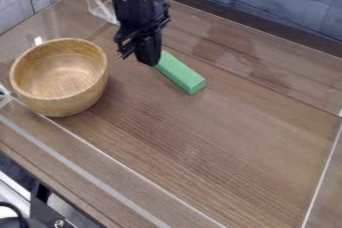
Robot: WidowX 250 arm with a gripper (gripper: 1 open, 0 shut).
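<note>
My dark gripper [144, 52] reaches down from the top of the camera view, shut, with its fingertips just at the upper-left end of a green block [179, 72]. I see nothing clearly between the fingers. The block lies on the wooden table, angled toward the lower right. To the left sits a large round wooden bowl [58, 76], empty.
The table [234, 157] is bare to the right and toward the front. A pale wall runs along the back left, and a dark object [11, 218] shows at the lower-left corner.
</note>
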